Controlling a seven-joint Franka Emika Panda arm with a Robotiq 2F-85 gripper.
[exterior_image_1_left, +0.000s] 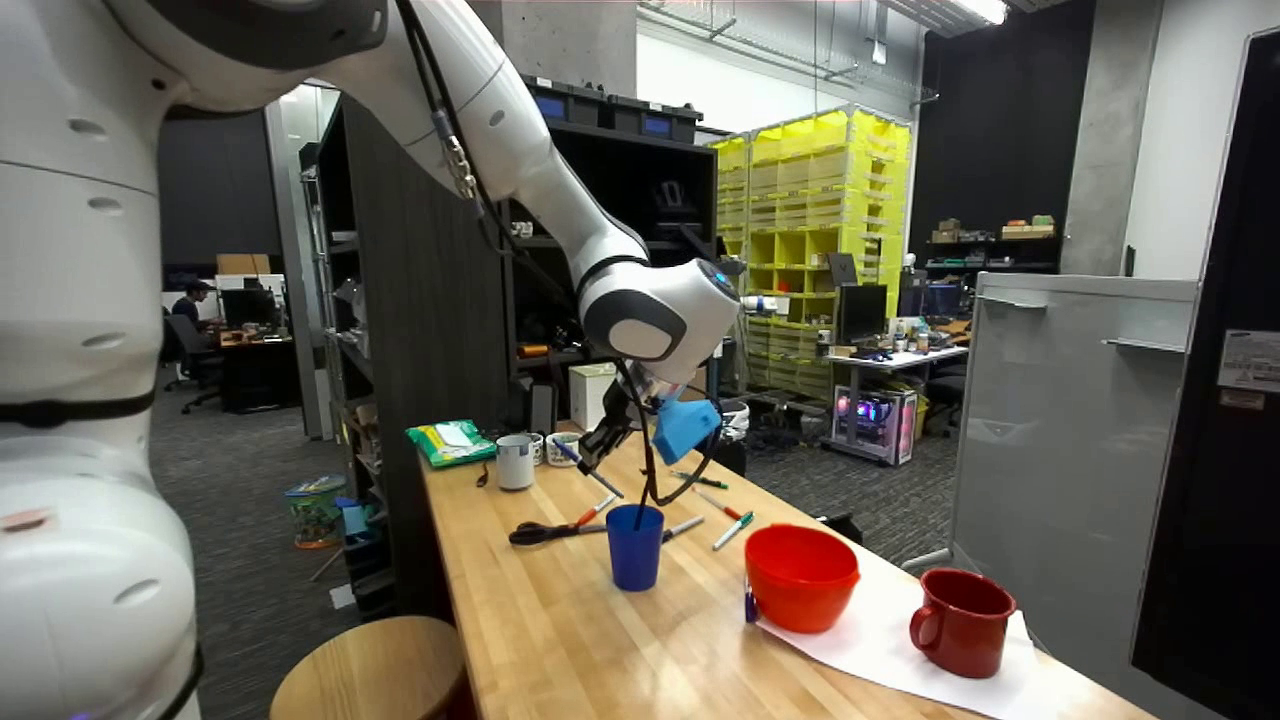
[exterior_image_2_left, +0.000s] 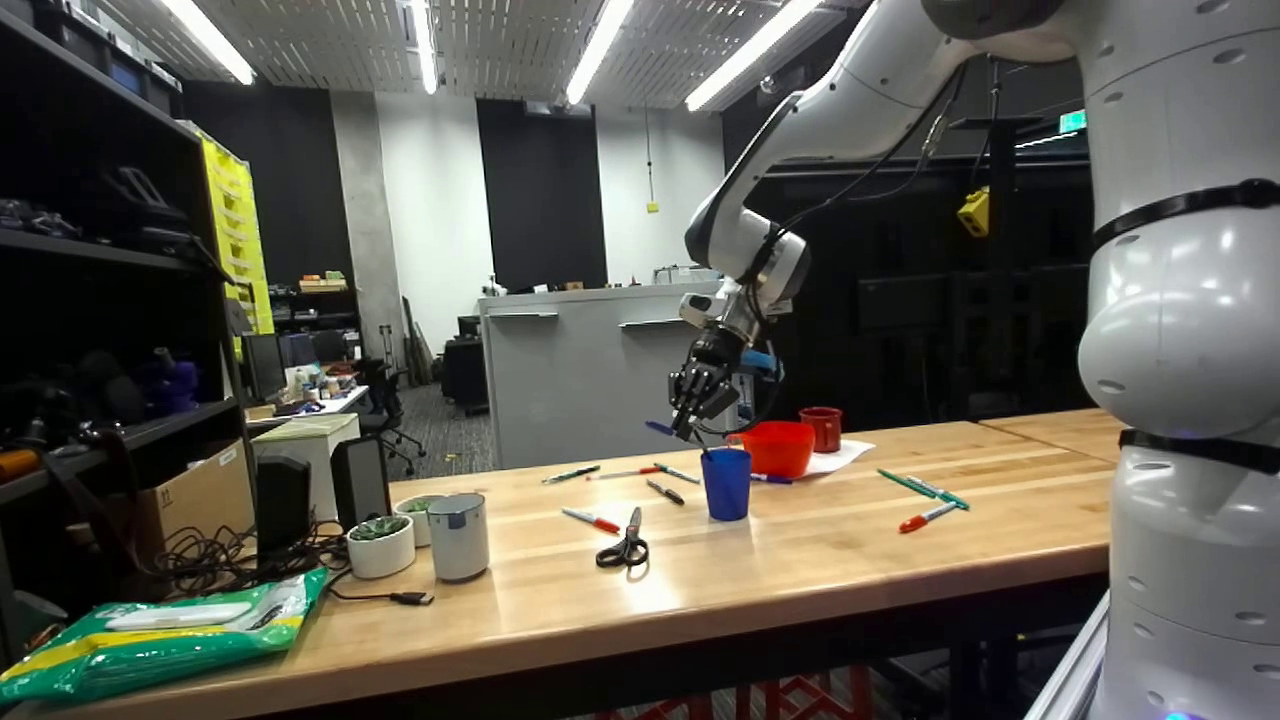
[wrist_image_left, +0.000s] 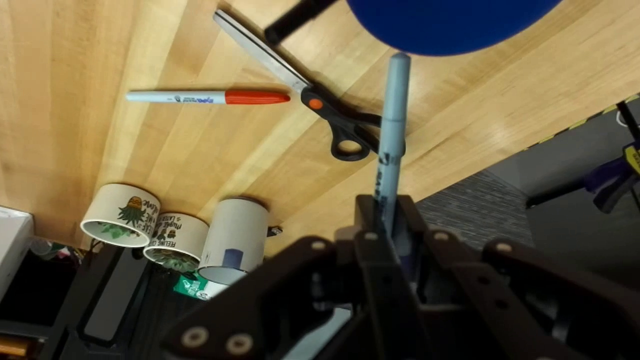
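My gripper is shut on a grey-white marker (wrist_image_left: 393, 120) that juts out well past the fingertips. The marker's blue end (exterior_image_2_left: 657, 427) shows on the other side of the gripper in exterior view 2. A blue cup (exterior_image_1_left: 635, 558) stands upright on the table, with a thin dark stick rising from it. In the wrist view the cup's rim (wrist_image_left: 456, 45) is at the top, just beyond the marker's tip. In exterior view 2 the gripper (exterior_image_2_left: 686, 420) hangs above and slightly left of the cup (exterior_image_2_left: 726, 492); the marker is outside it.
Black-handled scissors (wrist_image_left: 342, 120) and a red-capped marker (wrist_image_left: 210, 97) lie near the cup. Several more pens are scattered about. Towards the right end stand a red bowl (exterior_image_1_left: 801, 582) and a red mug (exterior_image_1_left: 963, 624). White cups (exterior_image_2_left: 459, 536) occupy the other end.
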